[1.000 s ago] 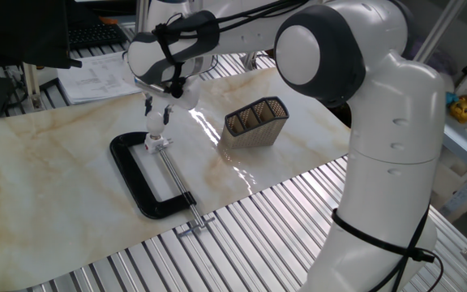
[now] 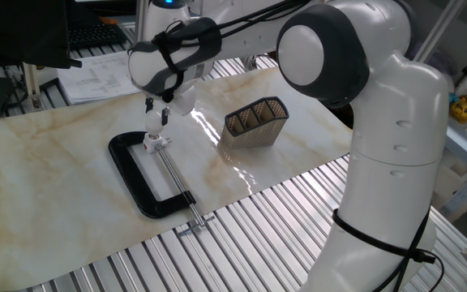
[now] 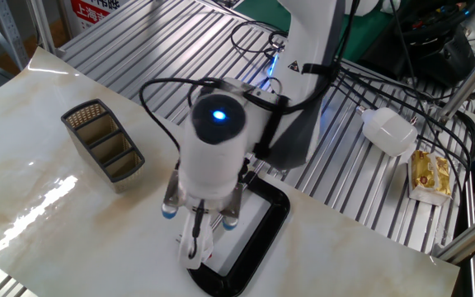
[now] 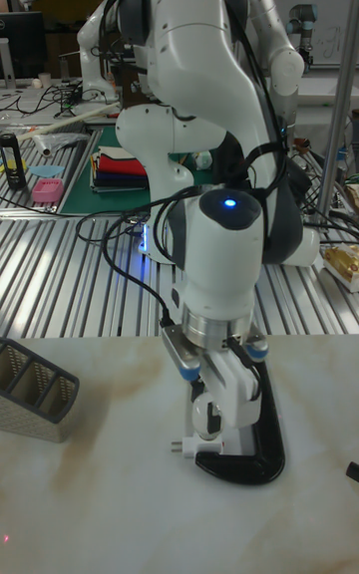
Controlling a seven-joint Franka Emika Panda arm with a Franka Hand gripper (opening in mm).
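Note:
A black C-clamp (image 2: 140,182) with a silver screw lies on the marbled sheet. At its far end, by the screw, stands a small white bulb (image 2: 155,122) on a white plug base (image 2: 154,143); its metal prongs show in the third exterior view, where the plug base (image 4: 197,447) touches or nearly touches the clamp (image 4: 246,466). My gripper (image 2: 157,112) points down just over the bulb. Its dark fingers (image 3: 170,211) are apart, so it looks open. A white part below the wrist hides some of the space between them, and contact with the bulb is unclear.
A mesh organizer (image 2: 255,123) with several compartments stands on the sheet beside the clamp. A large white bulb (image 3: 388,132) and a gold-topped box (image 3: 430,177) sit on the slatted metal table. Papers (image 2: 96,77) lie behind. The sheet's left side is clear.
My gripper has lowered slightly toward the bulb and shifted a little right over the last second. The clamp, bulb and organizer look unmoved.

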